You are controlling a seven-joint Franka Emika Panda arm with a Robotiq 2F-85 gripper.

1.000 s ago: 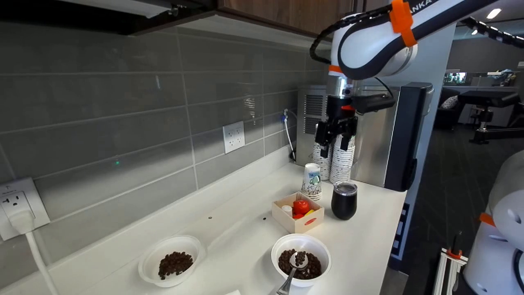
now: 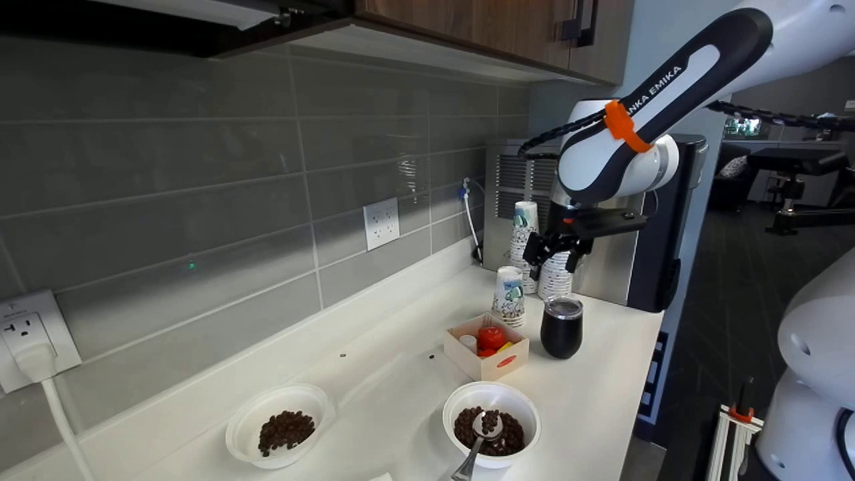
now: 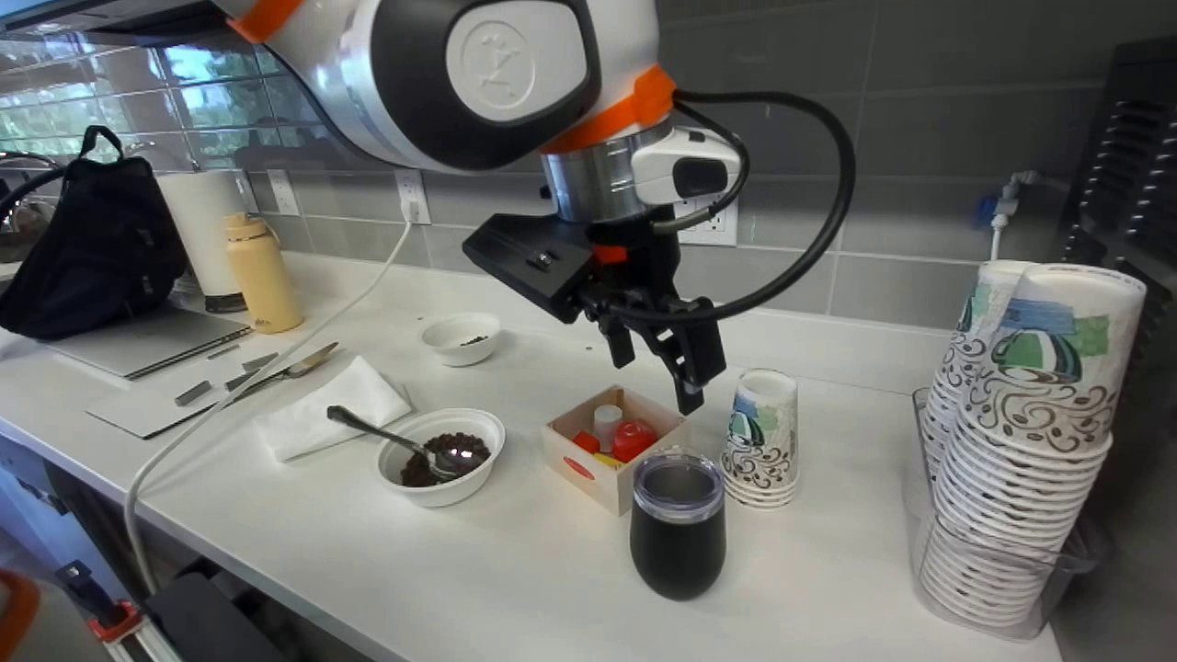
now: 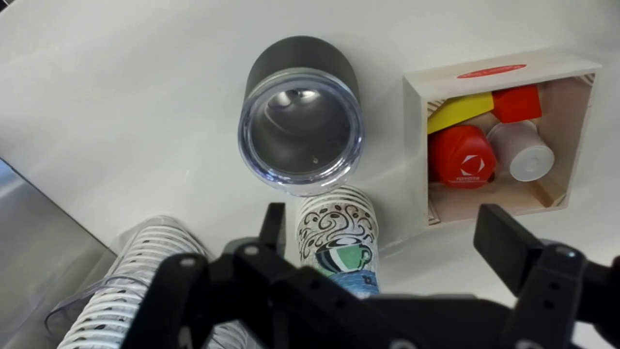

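Observation:
My gripper stands open above the counter, nothing between its fingers. In the wrist view a small stack of patterned paper cups [image 4: 340, 238] shows between and below the fingers, with the gripper still above it. Just beyond that stack is a black tumbler [image 4: 302, 58] with a clear lid, upright on the counter. To its right in the same view, a small wooden box [image 4: 494, 72] holds a red item [image 4: 463, 157], a white cylinder [image 4: 526, 154] and a yellow-and-red piece [image 4: 465, 110].
Taller cup stacks [image 3: 1004, 496] stand in a clear holder beside a steel machine [image 2: 613, 272]. Two white bowls with dark brown pieces, one bowl [image 2: 240, 421] near the wall and another bowl [image 2: 529, 409] with a spoon [image 2: 473, 453], sit on the counter. A cabinet [image 2: 481, 32] hangs overhead.
The arm has come lower, and the gripper has tilted and shifted slightly in exterior view 1. Cups, tumbler, box and bowls have stayed in place.

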